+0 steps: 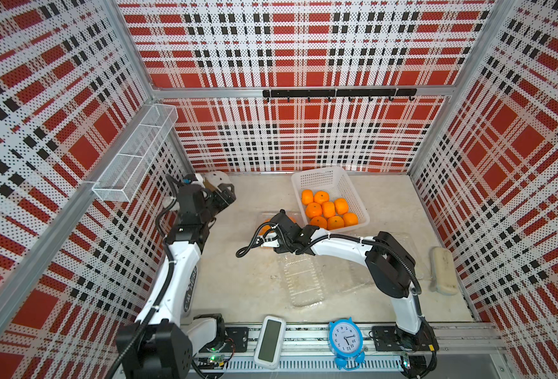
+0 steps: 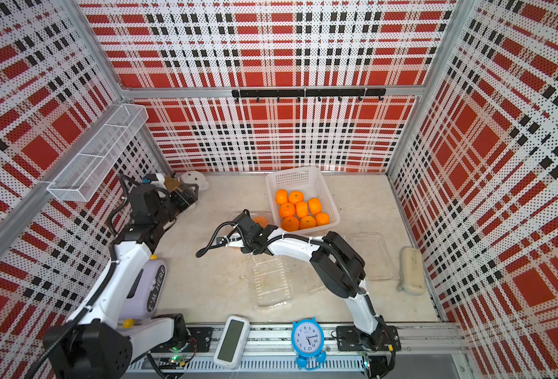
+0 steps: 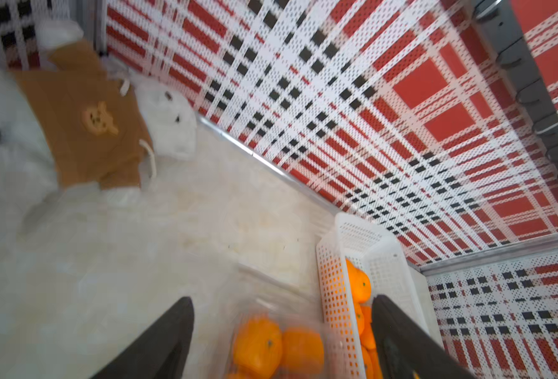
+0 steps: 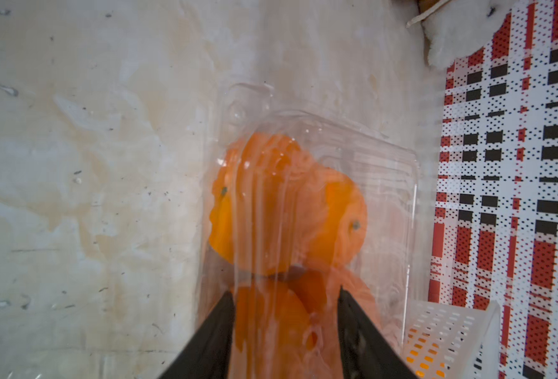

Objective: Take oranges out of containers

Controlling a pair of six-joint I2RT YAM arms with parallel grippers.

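Note:
A clear plastic container (image 4: 411, 195) holds several oranges (image 4: 339, 221). My right gripper is low over it, open, fingertips apart at the near oranges; whether they touch cannot be told. In the top views this arm largely hides the container. My left gripper (image 1: 227, 197) is raised at the left, in front of the teddy bear; in the blurred left wrist view its fingers stand apart. A white basket (image 1: 354, 189) with several oranges sits behind the clear container.
An empty clear tray (image 1: 303, 281) lies in front; another (image 2: 383, 255) is at the right beside a beige block (image 1: 443, 270). A lilac appliance (image 2: 141, 291) stands front left; the teddy bear (image 3: 86, 126) is back left. The left-middle table is bare.

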